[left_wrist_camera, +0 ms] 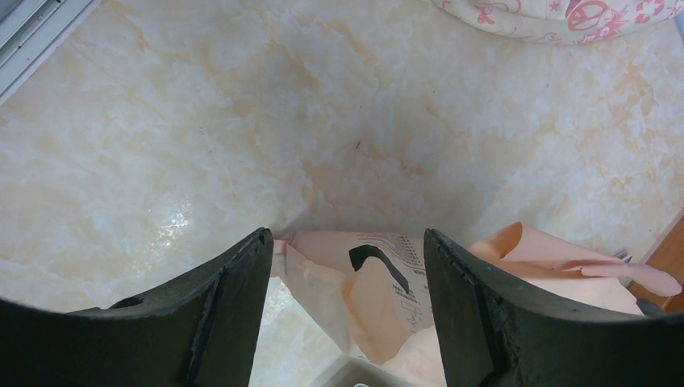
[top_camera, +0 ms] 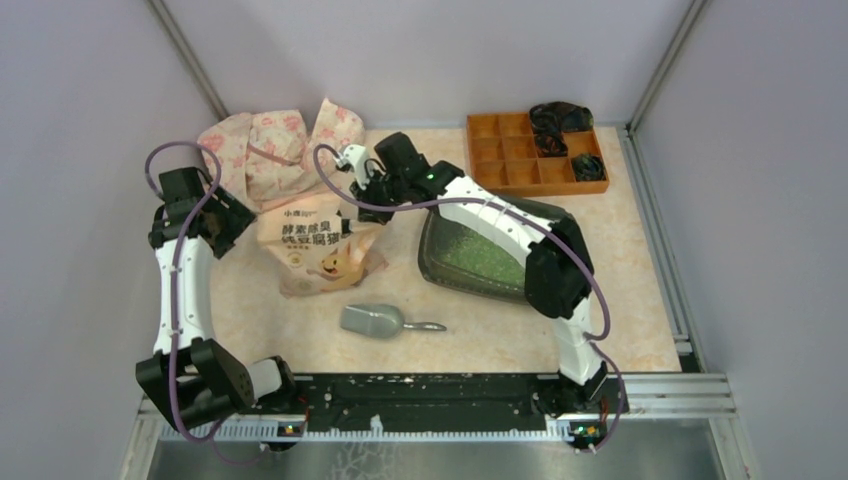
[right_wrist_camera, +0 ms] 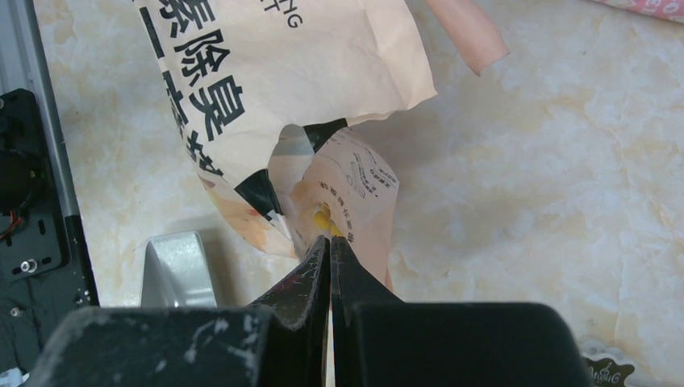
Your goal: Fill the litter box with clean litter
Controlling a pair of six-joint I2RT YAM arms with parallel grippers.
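The paper litter bag [top_camera: 320, 250] lies crumpled at centre-left, its printed face [right_wrist_camera: 282, 56] and torn opening showing in the right wrist view. My right gripper is shut at the bag's opening edge, with nothing clearly between its fingers. My left gripper is part open above the table at the bag's left; the bag shows beyond its fingers. The dark green litter box [top_camera: 470, 285], holding green material, stands right of the bag, partly under the right arm. A metal scoop [top_camera: 372, 320] lies in front of the bag.
Pink patterned cloth [top_camera: 280, 150] lies behind the bag. A wooden compartment tray [top_camera: 500, 160] with black bundles stands at the back right. Bare table shows at the front and far right.
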